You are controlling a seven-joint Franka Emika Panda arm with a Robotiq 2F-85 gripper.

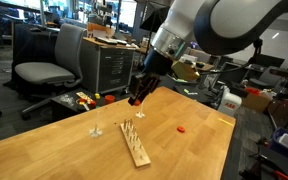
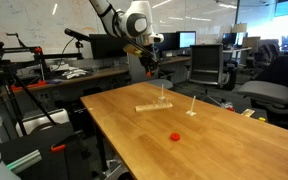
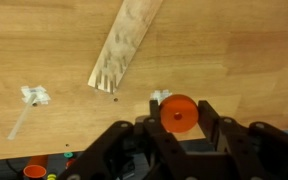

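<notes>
A round orange-red piece (image 3: 179,113) with a small dark spot at its centre fills the gap between my fingertips in the wrist view; my gripper is shut on it. Exterior view 1 has the gripper (image 1: 135,98) well above the table, over the far end of a pale wooden board (image 1: 136,144) with a row of small pegs. Two thin upright sticks on white bases stand on the table, a left one (image 1: 96,131) and a right one (image 1: 140,113). From the wrist camera, the piece partly covers one white base (image 3: 161,96).
A small red piece (image 2: 174,136) lies alone on the wooden table. Coloured items (image 1: 84,101) sit at the table's far edge, with a grey office chair (image 1: 52,68) behind. Much of the tabletop is clear.
</notes>
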